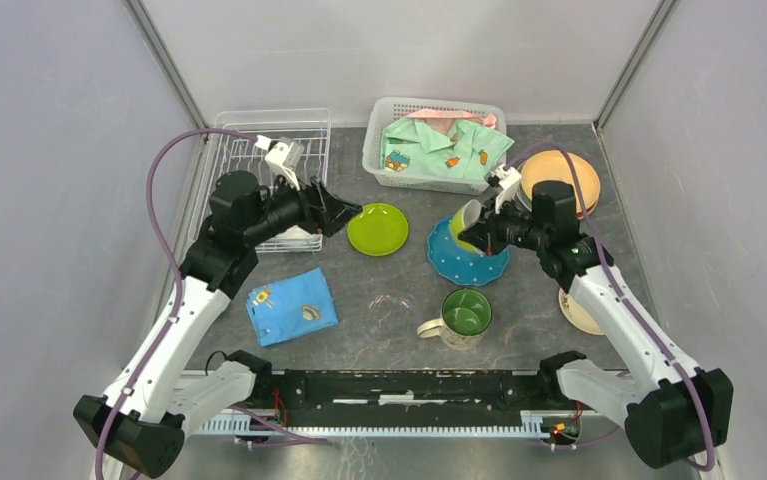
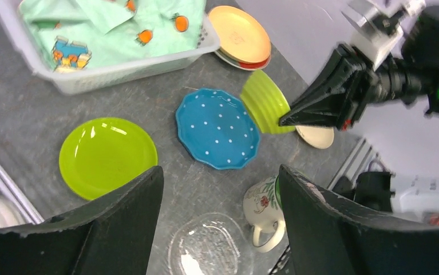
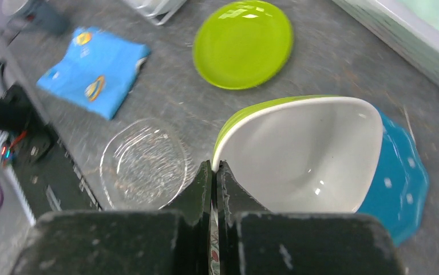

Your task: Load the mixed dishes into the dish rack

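Note:
My right gripper (image 1: 481, 240) is shut on the rim of a small green-and-white bowl (image 3: 297, 154), lifted tilted over the blue dotted plate (image 2: 217, 129). My left gripper (image 1: 344, 212) hangs open and empty beside the white wire dish rack (image 1: 259, 130), which stands at back left. A green plate (image 1: 378, 229) lies between rack and blue plate. A large floral mug (image 1: 466, 320) stands in front of the blue plate, with a clear glass dish (image 2: 205, 252) to its left. Stacked orange, red and pale plates (image 1: 559, 175) lie at back right; a beige saucer (image 1: 579, 315) at front right.
A white basket (image 1: 384, 160) of cloths stands at the back centre. A folded blue cloth (image 1: 289, 305) lies at front left. Side walls and back wall bound the counter; some bare counter shows between the dishes.

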